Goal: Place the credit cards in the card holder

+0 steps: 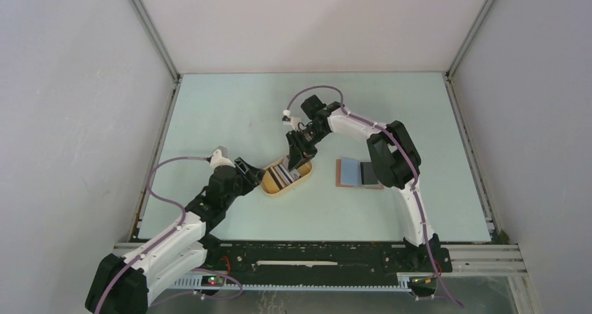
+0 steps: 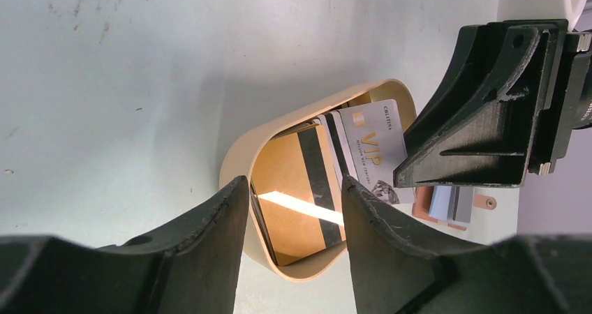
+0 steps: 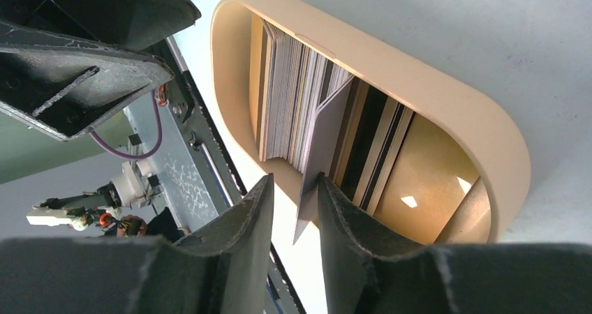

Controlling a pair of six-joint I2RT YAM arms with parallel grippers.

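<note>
A tan oval box (image 1: 281, 191) holds a packed row of cards. My left gripper is shut across the box's near end, its fingers against the two side walls. A silvery "VIP" card (image 2: 377, 146) leans at the front of the row. In the right wrist view, a grey card (image 3: 325, 139) stands tilted away from the row, its lower edge past the rim. My right gripper is part open around it; the card touches one finger, with a gap to the other. The card holder (image 1: 351, 173), brown with blue and dark panels, lies on the table to the right.
Dark-striped cards (image 3: 377, 146) stand behind the tilted one, and tightly packed cards (image 3: 290, 91) fill the other side. The right forearm (image 1: 356, 122) reaches over the table behind the holder. Bare table (image 1: 328, 213) lies in front of the box and holder.
</note>
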